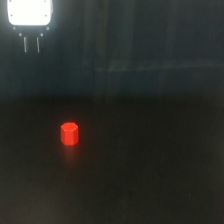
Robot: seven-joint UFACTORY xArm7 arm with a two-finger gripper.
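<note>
A small bright red hexagonal block (69, 134) stands upright on the dark surface, left of the middle of the view. High in the upper left corner is my gripper (32, 50), its white body cut off by the top edge. Its two thin fingers point down with a gap between them, and nothing shows in that gap. The block is well below the gripper and a little to its right, clear of the fingers.
The dark floor (140, 165) around the block is bare, with plenty of free room to the right and in front. A dark backdrop (150, 50) rises behind it.
</note>
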